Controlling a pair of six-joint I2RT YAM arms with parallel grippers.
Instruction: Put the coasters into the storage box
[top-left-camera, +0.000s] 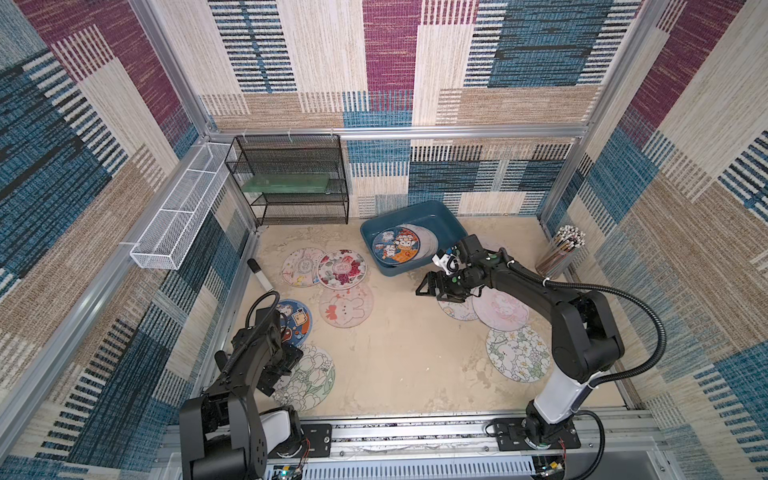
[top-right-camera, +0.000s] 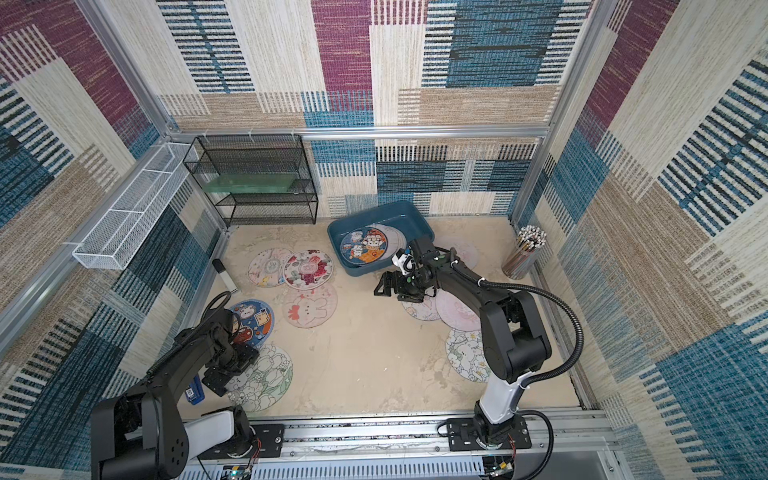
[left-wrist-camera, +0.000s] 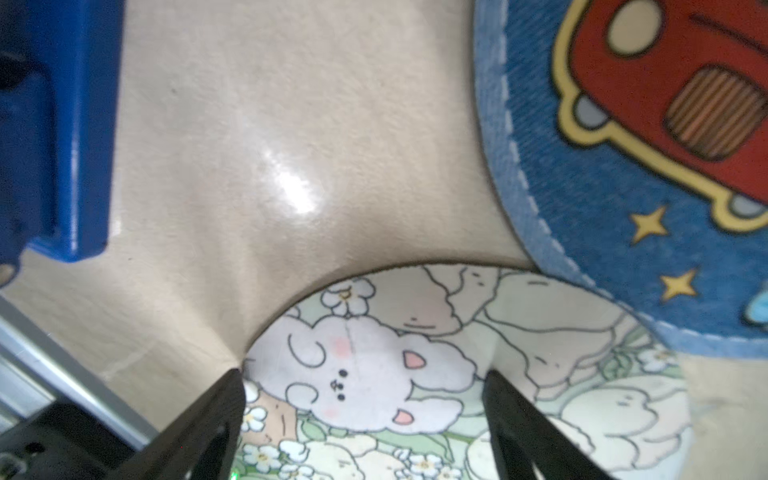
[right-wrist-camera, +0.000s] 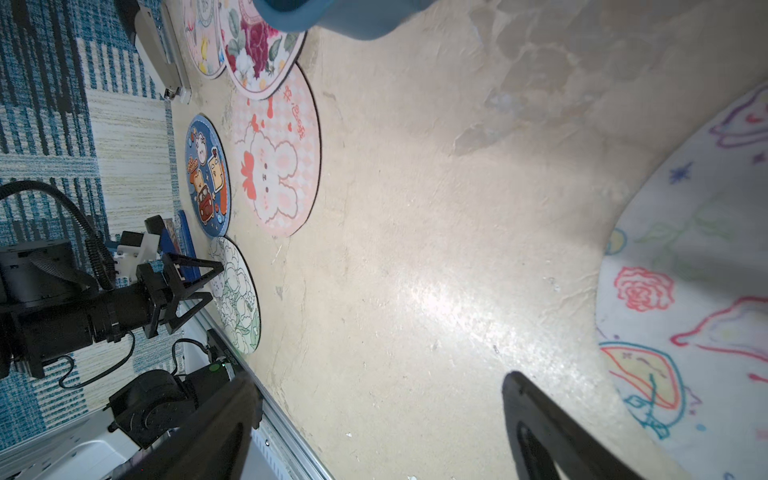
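My left gripper is open low over the green bunny coaster (left-wrist-camera: 568, 352), fingertips near its edge. A blue bus coaster (left-wrist-camera: 632, 184) lies beside that. The teal storage box (top-left-camera: 438, 248) at the back centre holds several coasters, a cartoon one (top-left-camera: 396, 245) on top. My right gripper is open with nothing between its fingers, above bare table beside pale coasters (top-left-camera: 500, 308) in front of the box. A floral coaster (top-left-camera: 341, 269), a pink bunny coaster (top-left-camera: 345, 308) and a pale one (top-left-camera: 300, 267) lie left of the box; another (top-left-camera: 518, 353) is at front right.
A black wire rack (top-left-camera: 288, 204) stands back left, a white basket (top-left-camera: 176, 208) hangs on the left wall, and a holder of sticks (top-left-camera: 552, 262) is at the right wall. A blue object (left-wrist-camera: 84, 128) lies near the left gripper. The table's centre is clear.
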